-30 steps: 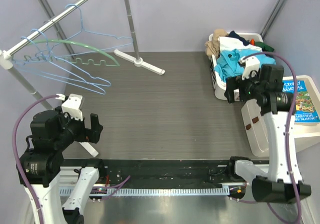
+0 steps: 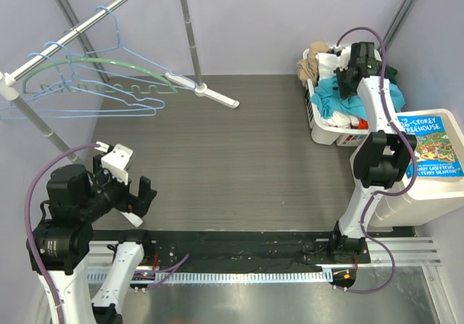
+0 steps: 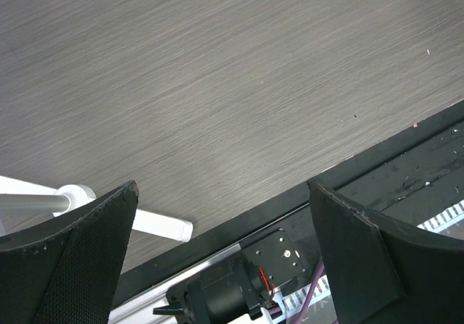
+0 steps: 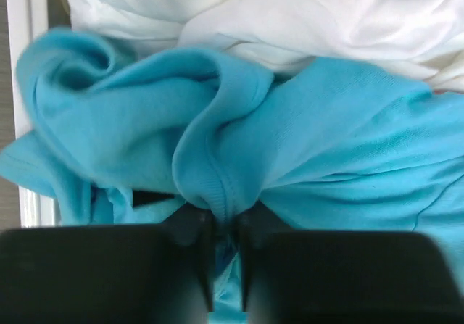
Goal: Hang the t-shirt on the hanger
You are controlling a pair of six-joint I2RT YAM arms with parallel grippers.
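The turquoise t-shirt [image 2: 337, 101] lies in a white laundry basket [image 2: 319, 132] at the back right. My right gripper [image 2: 348, 85] is down on it; in the right wrist view a bunched fold of the turquoise cloth [image 4: 290, 143] runs between its nearly closed, blurred fingers [image 4: 226, 244]; whether they grip it is hard to tell. My left gripper [image 2: 138, 193] stands open and empty at the front left, over the grey floor [image 3: 239, 106]. Blue hangers [image 2: 141, 109] and a green hanger [image 2: 130, 67] hang from the metal rail [image 2: 109, 9] at the upper left.
A cream bin [image 2: 391, 208] with a colourful book box [image 2: 433, 146] stands right of the basket. White cloth [image 4: 304, 12] and a beige item [image 2: 310, 67] share the basket. The middle floor is clear; the rack's feet [image 2: 221, 99] stand at its left.
My right arm has reached forward into the basket, its gripper descending onto the turquoise cloth. The left gripper has shifted slightly; the hangers have swung a little.
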